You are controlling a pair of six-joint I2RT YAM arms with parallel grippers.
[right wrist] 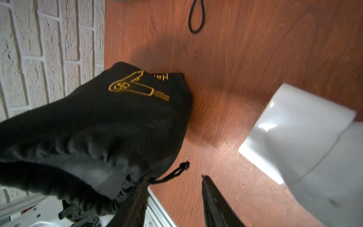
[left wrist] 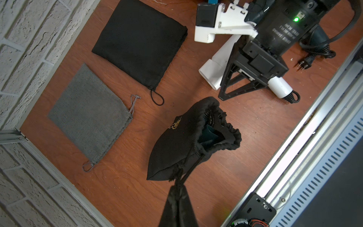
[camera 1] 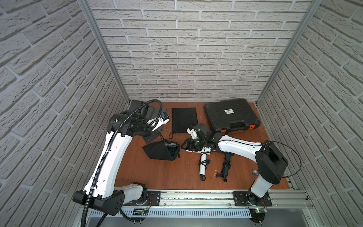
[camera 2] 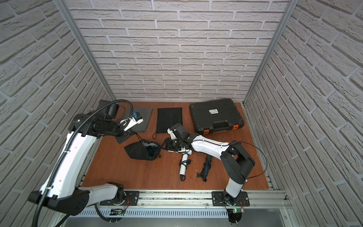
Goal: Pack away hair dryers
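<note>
A black drawstring pouch [left wrist: 172,143] with a gold hair dryer print stands partly open on the table, something dark inside. My left gripper is above it, shut on the pouch's drawstring. My right gripper is part open beside the pouch mouth, a short cord end [right wrist: 177,170] near its fingertips, nothing clearly between them. A white hair dryer [right wrist: 296,136] lies to its right, partly under the arm. The white dryer's handle [camera 1: 202,168] and a dark dryer [camera 1: 226,166], both cord-wrapped, lie nearer the front.
A grey pouch [left wrist: 90,113] and a flat black pouch [left wrist: 140,41] lie at the back. A black case [camera 1: 230,117] occupies the back right. Bare wood [camera 1: 140,170] is at the front left.
</note>
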